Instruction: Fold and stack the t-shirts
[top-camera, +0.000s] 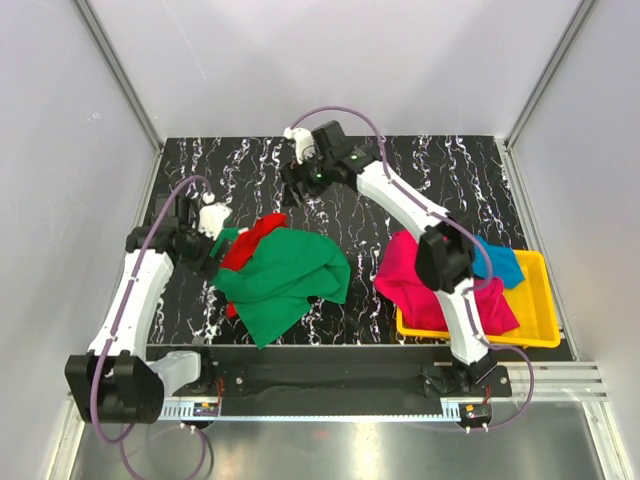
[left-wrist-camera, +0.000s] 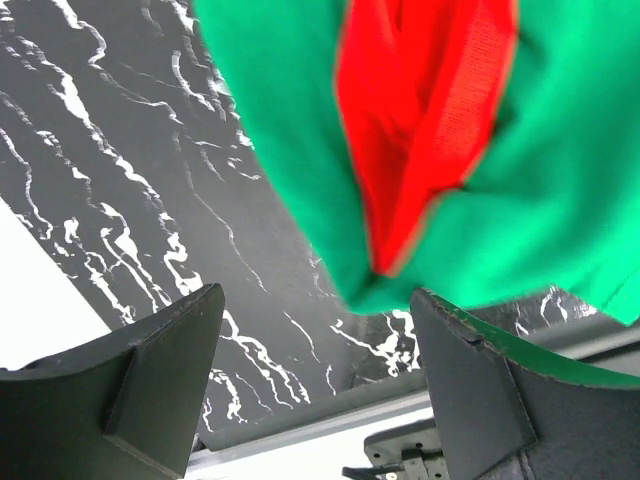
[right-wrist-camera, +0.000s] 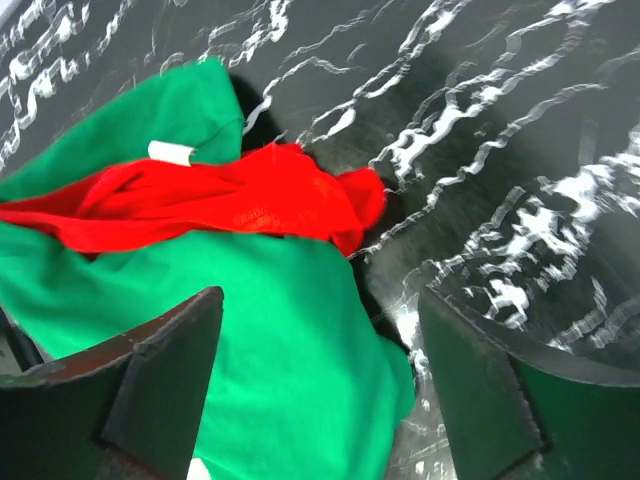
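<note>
A green t-shirt (top-camera: 290, 270) lies loosely crumpled on the left-centre of the table, and a red t-shirt (top-camera: 253, 240) shows as a strip along its upper left. In the right wrist view a white tag (right-wrist-camera: 170, 152) stands out beside the red strip. My left gripper (top-camera: 212, 262) is at the cloth's left edge, its fingers (left-wrist-camera: 175, 365) apart and nothing held between them. Behind the shirts, towards the table's back, my right gripper (top-camera: 290, 190) hovers open and empty. A pink t-shirt (top-camera: 408, 275) and a blue t-shirt (top-camera: 502, 267) are at the right.
The yellow bin (top-camera: 540, 305) stands at the right front, with pink cloth hanging over its left side. My right arm (top-camera: 400, 195) reaches across the back right of the table. Bare black marbled table (top-camera: 350, 235) lies between the green cloth and the pink one.
</note>
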